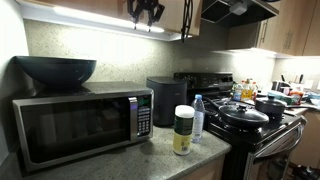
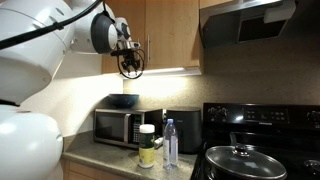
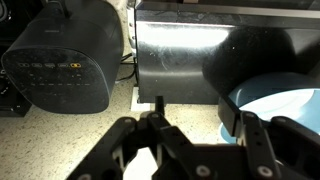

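High above the counter, near the upper cabinet, my gripper [image 2: 130,68] stands open. It appears at the top edge of exterior view 1, and nothing shows between its spread fingers in the wrist view. Far below it are the microwave [image 1: 85,125] and a dark blue bowl [image 1: 57,71] resting on top. To the microwave's right stands a black appliance [image 1: 166,95]. A canister with a yellow-green and white label [image 1: 183,130] sits upright toward the counter's front, beside a clear water bottle [image 1: 198,118].
The stove [image 2: 270,135] with a lidded pan [image 1: 243,115] lies right of the counter; a second pot [image 1: 273,104] is behind. An upper cabinet [image 2: 172,40] is close to my gripper. Bare counter [image 1: 150,157] shows before the microwave.
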